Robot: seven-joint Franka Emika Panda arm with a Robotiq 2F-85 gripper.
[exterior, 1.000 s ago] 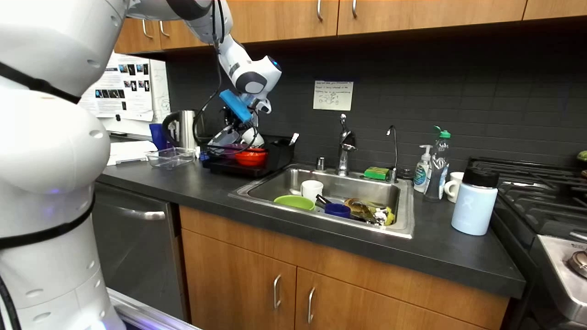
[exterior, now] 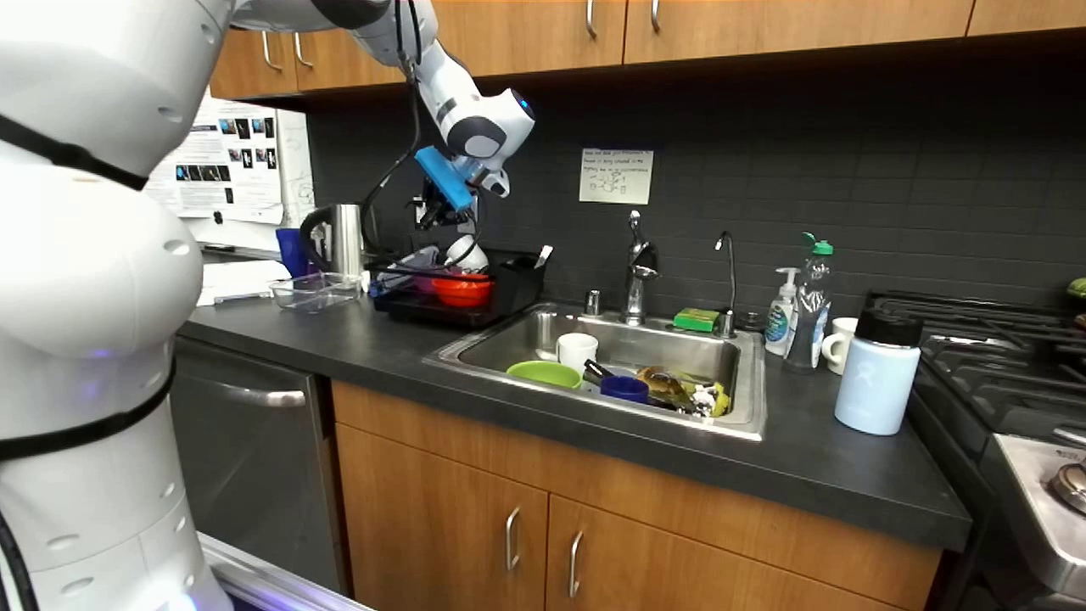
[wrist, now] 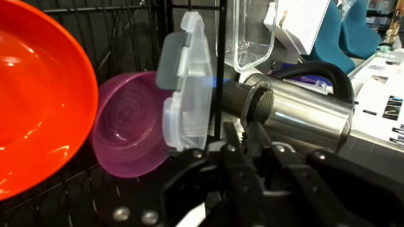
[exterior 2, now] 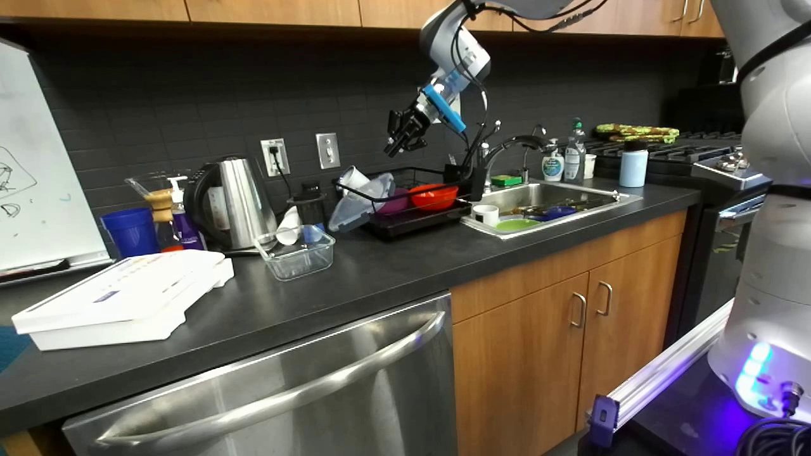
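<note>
My gripper (exterior 2: 403, 140) hangs in the air above the black dish rack (exterior 2: 414, 220), clear of the dishes. In the wrist view its fingers (wrist: 231, 138) stand close together with a narrow gap, and I see nothing held there; whether they are fully shut is unclear. A clear plastic lid (wrist: 197, 87) with grey clips leans on edge at the rack's left end. Beside it sit a purple bowl (wrist: 128, 117) and an orange-red bowl (wrist: 38, 94). A white mug (exterior 2: 353, 179) rests tilted behind the lid.
Left of the rack are a glass container (exterior 2: 300, 254), a steel kettle (exterior 2: 247, 201) and a white box (exterior 2: 125, 292). The sink (exterior: 489, 351) at right holds several dishes. Cabinets (exterior: 529, 36) overhang the counter; its front strip is clear.
My gripper has risen and shifted slightly right in the exterior view, away from the lid. The sink and counter items look unchanged.
</note>
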